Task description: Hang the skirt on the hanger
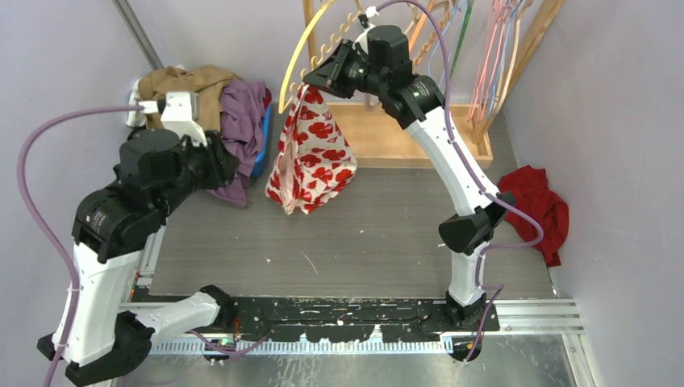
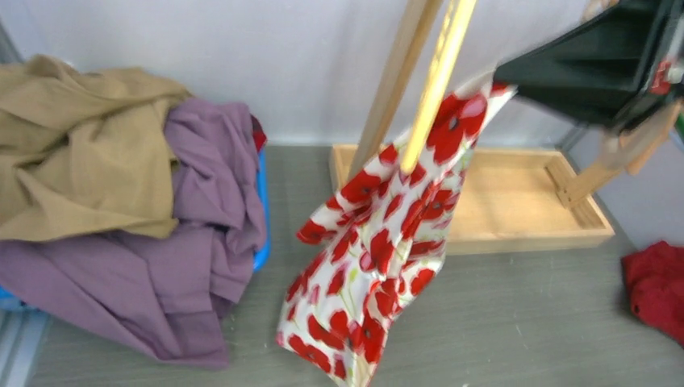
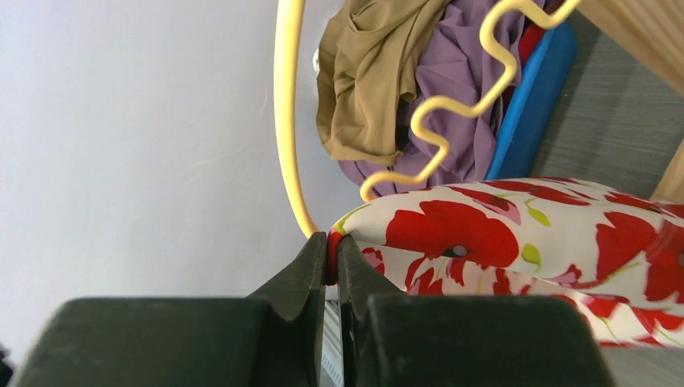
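Note:
The white skirt with red flowers (image 1: pixel 316 153) hangs from my right gripper (image 1: pixel 310 80), whose fingers (image 3: pixel 302 270) are shut on its top edge in the right wrist view. Right beside that grip is the lower end of the yellow hanger (image 1: pixel 300 56), with its wavy inner bar (image 3: pixel 435 103). In the left wrist view the hanger's tip (image 2: pixel 411 157) overlaps the skirt's upper part (image 2: pixel 456 133); whether it is inside the fabric I cannot tell. My left gripper (image 1: pixel 228 165) is at the left, away from the skirt; its fingers are too dark to judge.
A blue basket (image 1: pixel 260 149) heaped with brown cloth (image 1: pixel 181 93) and purple cloth (image 1: pixel 242 121) stands at the back left, close to my left gripper. The wooden rack base (image 1: pixel 395 137) lies behind the skirt. Red cloth (image 1: pixel 534 205) is at the right. The front floor is clear.

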